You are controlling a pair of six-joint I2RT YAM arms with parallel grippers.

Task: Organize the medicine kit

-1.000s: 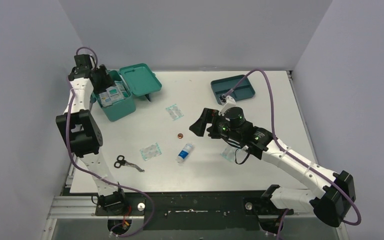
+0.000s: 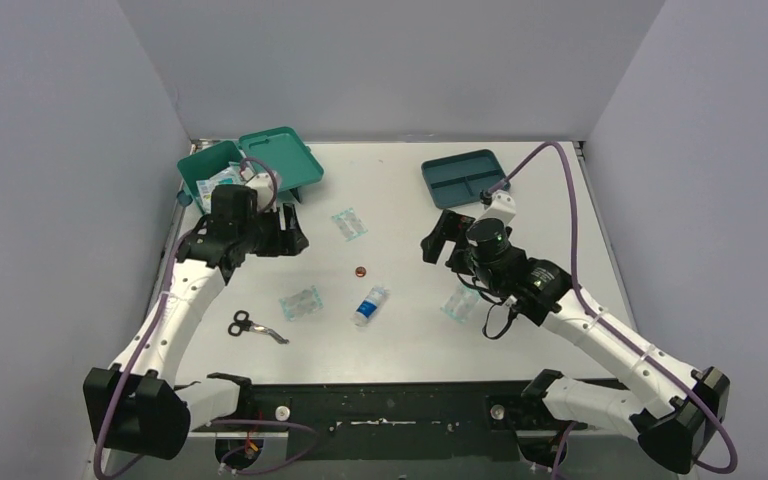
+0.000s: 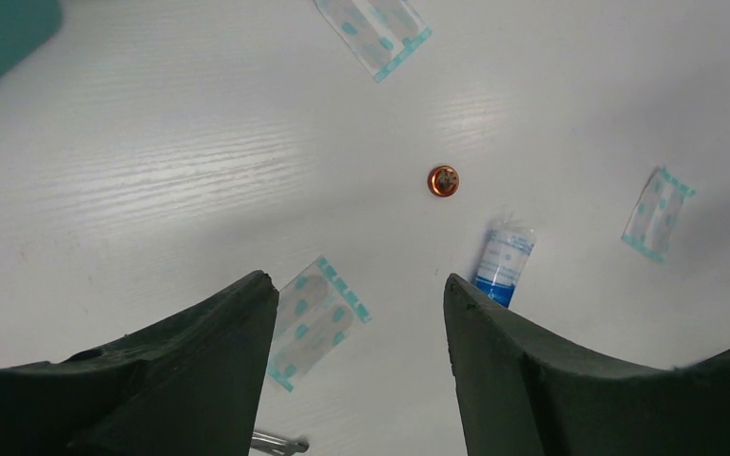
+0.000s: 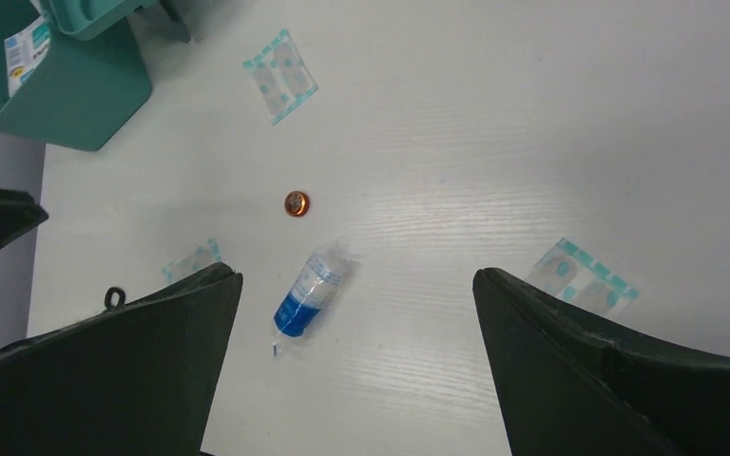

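Observation:
A green box [image 2: 198,163] with its lid [image 2: 282,158] swung open stands at the back left, white packets [image 2: 215,184] inside it. Empty and partly spread, my left gripper [image 2: 295,230] hovers in front of the box. Over the right half of the table my right gripper [image 2: 430,250] is open, holding nothing. Loose on the table lie a clear-and-blue roll [image 2: 370,305], a small copper-coloured round piece [image 2: 360,271], scissors [image 2: 257,327] and dotted packets: one at the back [image 2: 349,224], one front left [image 2: 301,303], and one [image 2: 460,304] partly hidden by my right arm.
A dark green divided tray [image 2: 465,178], seemingly empty, sits at the back right, close behind my right gripper. Bare table lies between the box lid and the tray. Grey walls enclose the left, back and right sides.
My left arm has come away from above the box, moving forward and right over the table. The right gripper has shifted a little to the right. The loose items have stayed put.

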